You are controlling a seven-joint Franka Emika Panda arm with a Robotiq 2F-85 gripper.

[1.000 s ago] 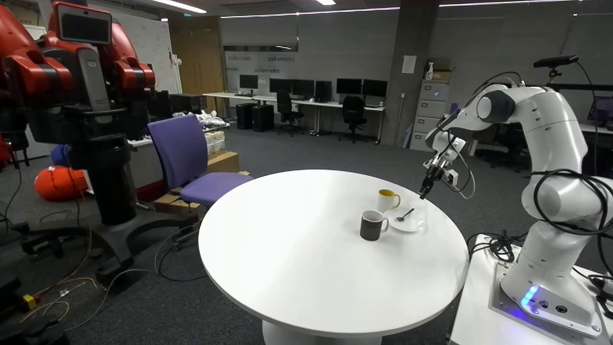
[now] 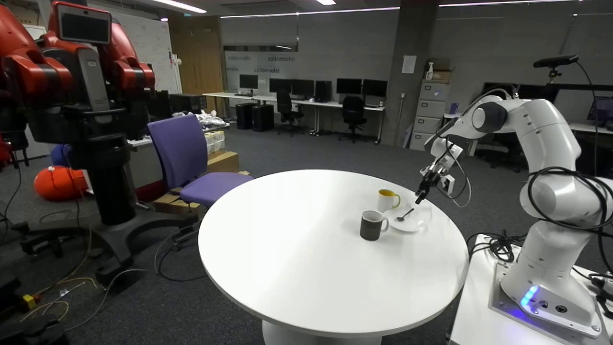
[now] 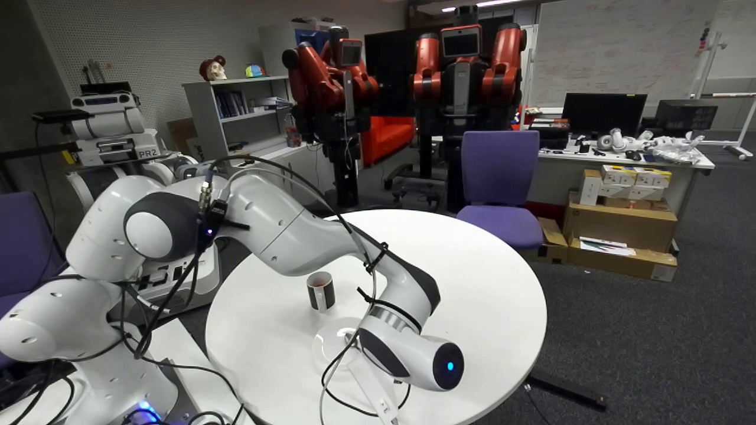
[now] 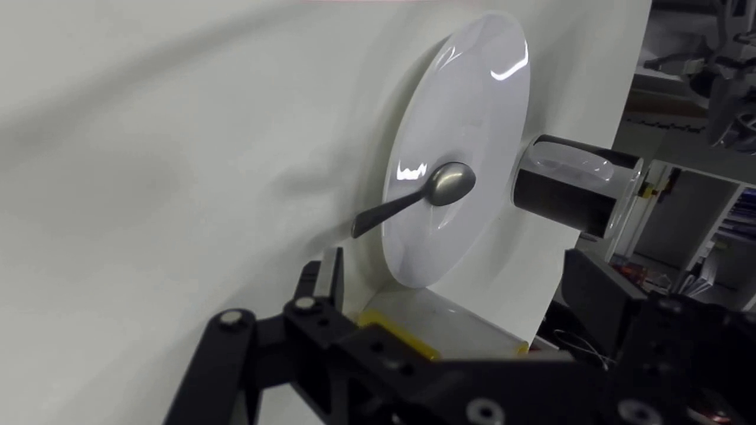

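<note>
A dark spoon (image 4: 449, 184) rests on the white plate (image 4: 489, 99), its handle sticking out past the rim. Close beside the plate stands a dark-and-white mug (image 2: 371, 226). A white mug with a yellow inside and handle (image 2: 386, 201) is on the plate's other side; in the wrist view only part of this yellow-lined mug (image 4: 446, 322) shows behind the fingers. My gripper is open, its fingers wide apart with nothing held between them. It hangs over the table near the plate, fingertips pointing down in exterior view 1.
The round white table (image 2: 299, 247) has wide free room left of the mugs. A purple chair (image 2: 189, 155) stands by its far left edge. In exterior view 2 my arm (image 3: 312, 241) covers part of the table, and the yellow mug is hidden.
My arm has reached forward slightly, and the gripper has shifted a little left and down in exterior view 1. The mugs, plate and spoon have stayed put.
</note>
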